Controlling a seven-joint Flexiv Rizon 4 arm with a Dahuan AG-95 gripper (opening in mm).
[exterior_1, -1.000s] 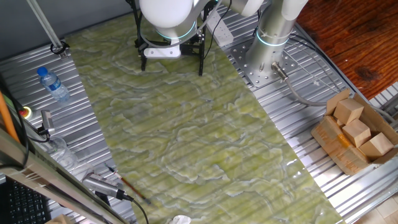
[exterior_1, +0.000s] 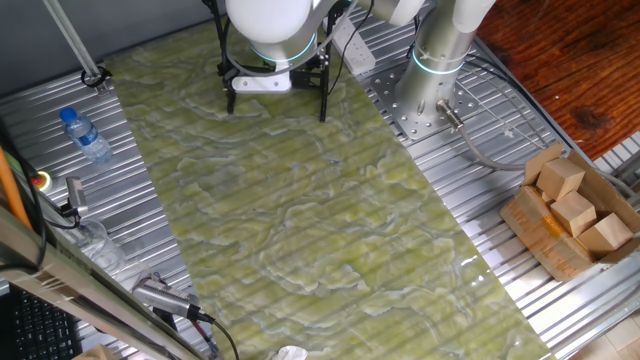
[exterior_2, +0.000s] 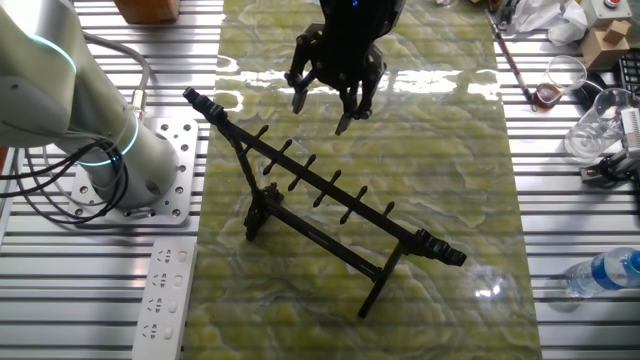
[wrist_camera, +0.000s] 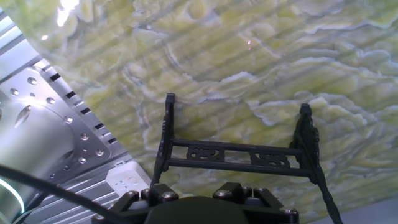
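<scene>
A black rack (exterior_2: 325, 187) with a row of small pegs along its top bar stands upright on the green marbled sheet (exterior_2: 450, 300). My gripper (exterior_2: 320, 118) hangs beside that bar in exterior view 2, fingers apart and nothing between them. From the wrist, the rack's feet and lower crossbar (wrist_camera: 239, 167) show past the gripper parts at the bottom edge. Exterior view 1 shows the rack's side legs (exterior_1: 323, 95), as the arm covers much of the rest. A thin brown stick, perhaps a brush (exterior_2: 512, 58), lies at the sheet's edge.
A bottle (exterior_1: 86, 136) is left of the sheet, and a carton (exterior_1: 545, 235) of wooden blocks is right of it. The power strip (exterior_2: 165, 300) and arm base are both left of the rack in exterior view 2. Clear cups (exterior_2: 602, 125) stand off the sheet. The sheet's middle is bare.
The thin stick, earlier lying partly across the sheet's lower left in exterior view 1, has shifted left to the sheet's edge. The arm and rack look unmoved.
</scene>
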